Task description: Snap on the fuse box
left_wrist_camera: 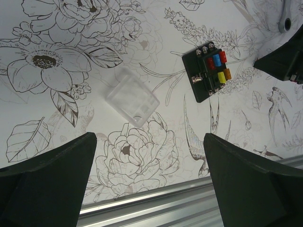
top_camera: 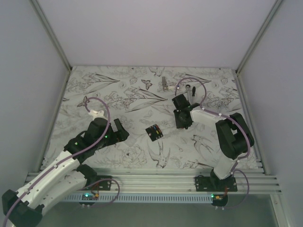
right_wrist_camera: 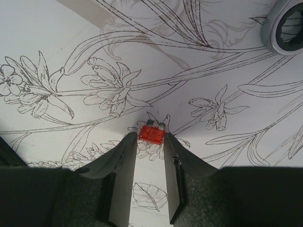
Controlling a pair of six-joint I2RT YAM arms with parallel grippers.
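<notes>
The black fuse box lies mid-table; in the left wrist view it carries red, blue, yellow and orange fuses. A small red fuse with metal prongs shows in the right wrist view, at the fingertips of my right gripper, which are slightly apart; whether they grip it I cannot tell. In the top view that gripper is right of the fuse box. My left gripper stands open left of the box, nothing between its fingers.
A translucent tray lies beside the fuse box. A metal ring is near the right gripper. Tools lie at the back right; the left and back of the table are mostly clear.
</notes>
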